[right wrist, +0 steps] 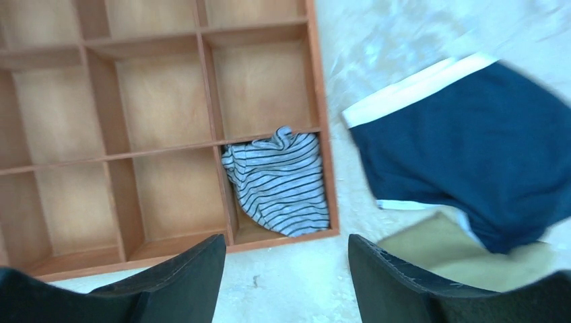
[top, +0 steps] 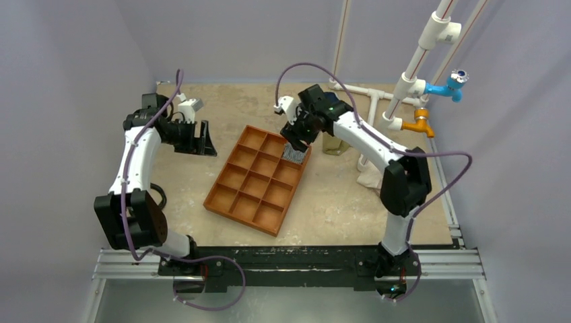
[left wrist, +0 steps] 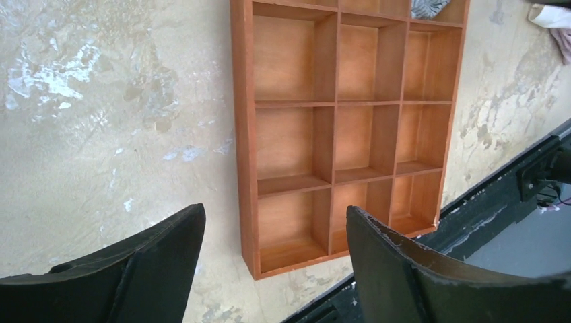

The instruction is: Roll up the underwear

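Observation:
Striped grey underwear (right wrist: 283, 185) lies bunched in the corner compartment of the wooden organizer (right wrist: 328, 202), its edge reaching up to the divider at one spot. From above, the same striped underwear (top: 293, 154) shows partly beneath my right gripper (top: 294, 142). In the right wrist view the fingers of my right gripper stand apart, with nothing between them, clear of the cloth. My left gripper is open and empty, left of the organizer (top: 244, 219) in the top view. The organizer's other compartments that show are empty.
Dark blue underwear (right wrist: 458, 138) with a white band lies beside the organizer, partly over an olive cloth (right wrist: 444, 256). White pipes (top: 374, 101) stand at the back right. Bare table lies left of the organizer.

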